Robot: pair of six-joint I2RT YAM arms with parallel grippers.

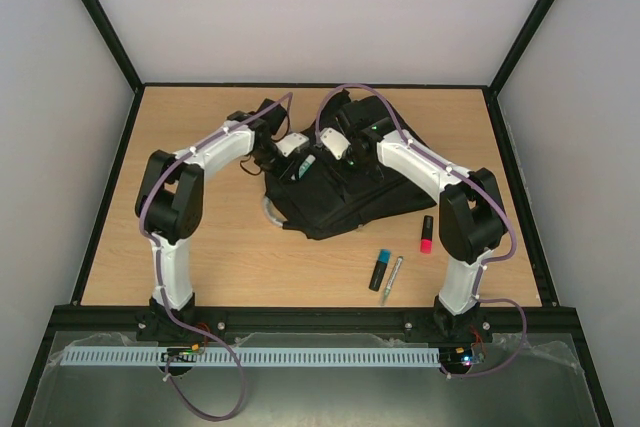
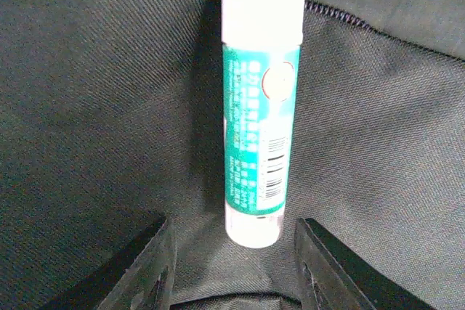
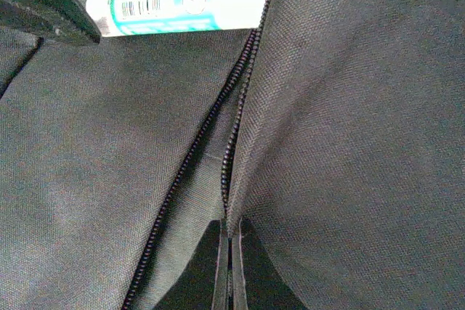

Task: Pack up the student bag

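The black bag (image 1: 330, 209) lies on the table with its zipped opening partly spread. On its fabric rests a glue stick (image 2: 260, 128), teal with white ends; its cap end reaches the zipper edge in both wrist views. My left gripper stands part open just off the stick's near end, fingers (image 2: 154, 259) apart with nothing between them. In the right wrist view my right gripper is shut at the zipper edge of the bag's flap, and a thin fold of that edge appears caught at its tips. Part of the left gripper shows at that view's upper left.
On the table in front of the bag lie a blue-capped marker (image 1: 380, 270), a thin pen (image 1: 391, 281) and a red-ended marker (image 1: 426, 234). The table's left side (image 1: 135, 217) is bare.
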